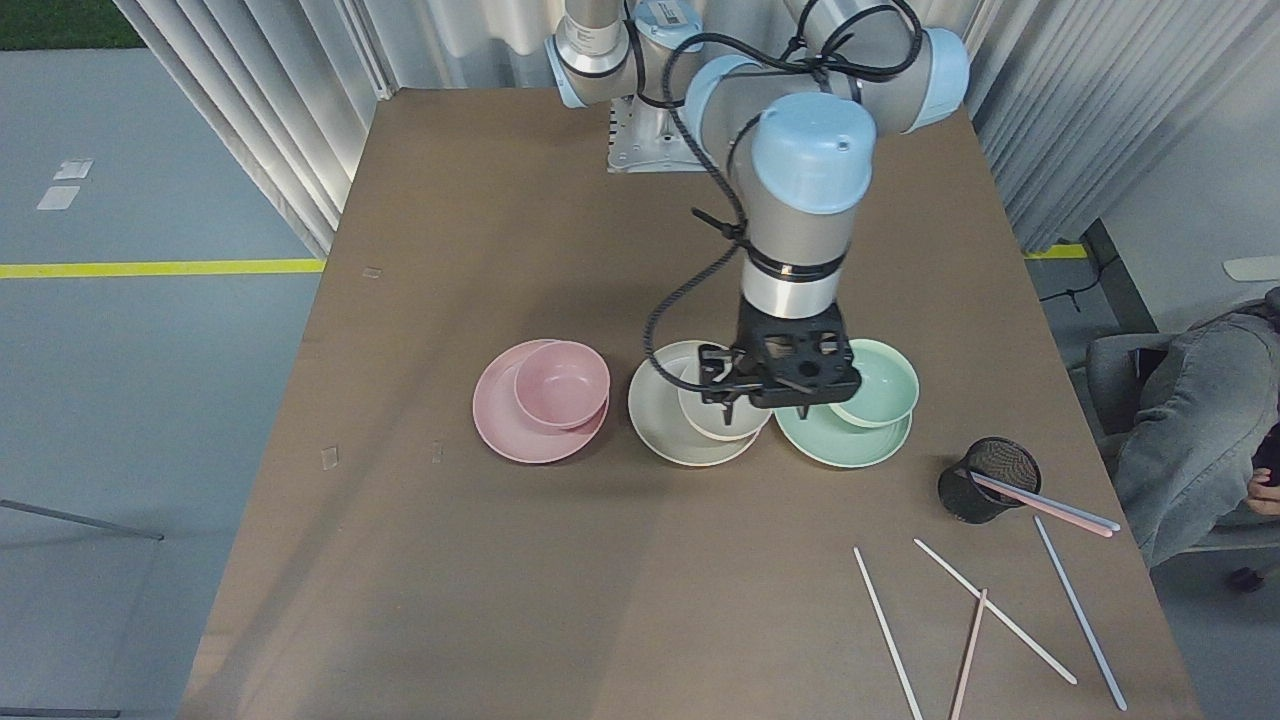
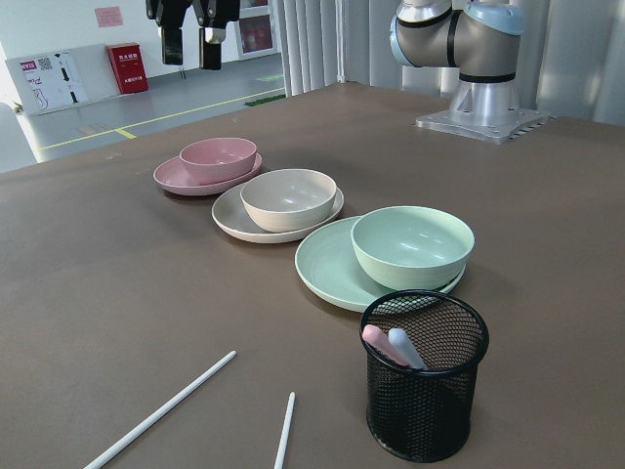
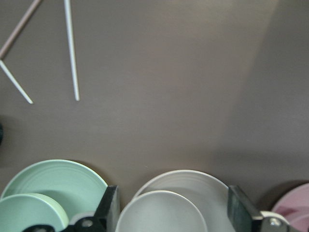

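My gripper [image 1: 764, 402] hangs open above the middle cream bowl [image 2: 288, 200] on its saucer [image 1: 656, 422], nothing seen between its fingers. A pink bowl [image 1: 561, 382] on a pink saucer is to its left in the front view; a mint bowl [image 2: 412, 249] on a mint saucer is to its right. The black mesh cup [image 1: 974, 492] holds a pink and a light blue chopstick, leaning out to the right.
Loose white [image 1: 885, 636], pink [image 1: 968, 660] and blue [image 1: 1080, 612] chopsticks lie at the front right near the table edge. The front left of the table [image 1: 420, 576] is clear. A person sits at the right.
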